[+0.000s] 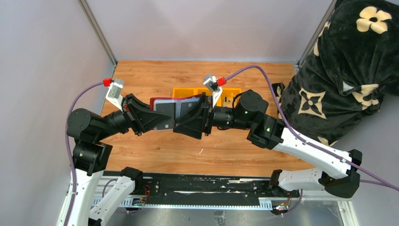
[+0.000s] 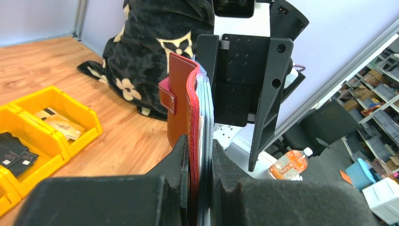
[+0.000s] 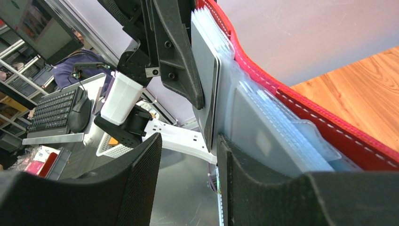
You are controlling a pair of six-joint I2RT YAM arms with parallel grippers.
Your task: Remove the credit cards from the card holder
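Note:
The red-brown card holder, with clear sleeves and grey cards inside, is held upright above the table by my left gripper, shut on it. From the right, my right gripper is at the holder's sleeves. In the right wrist view its two fingers stand apart, one against the sleeves beside a dark-edged card; whether anything is between them is not clear.
Yellow bins with dark and tan cards stand on the wooden table behind the holder. A black patterned cushion fills the back right. The front of the table is clear.

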